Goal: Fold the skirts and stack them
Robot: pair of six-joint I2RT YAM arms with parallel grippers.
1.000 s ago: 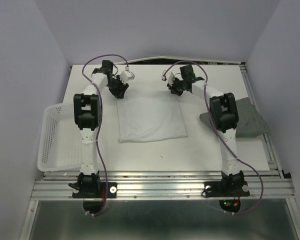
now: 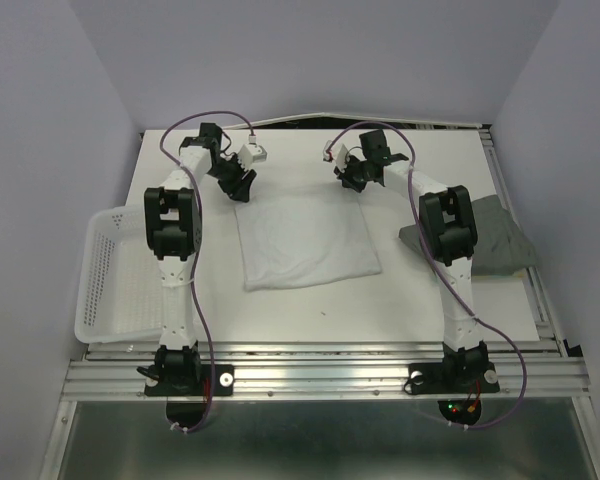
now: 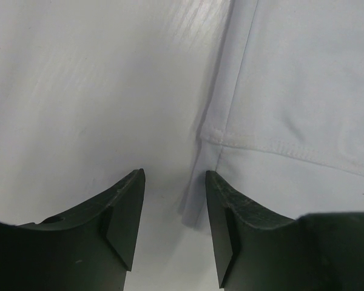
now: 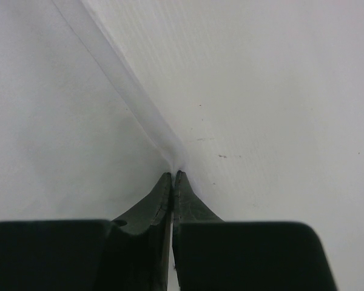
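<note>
A white skirt (image 2: 305, 240) lies spread flat over the middle of the pale table. At its far left corner, my left gripper (image 2: 242, 194) stands open; in the left wrist view, the skirt's corner (image 3: 197, 206) sits between the parted fingers, close to the right one. My right gripper (image 2: 354, 187) is shut on the far right corner. The right wrist view shows the skirt's edge (image 4: 148, 121) running into the closed fingertips, where the pinched bit is hidden.
An empty white basket (image 2: 92, 270) stands at the left, beneath the left arm. Dark grey fabric (image 2: 495, 240) lies at the right, partly over the table's edge and near the right arm. Bare table (image 2: 380, 315) shows in front of the skirt.
My left gripper has opened at the skirt's corner and shifted very slightly. The skirt's near edge has slid a little toward the front and right. The right arm has stayed still.
</note>
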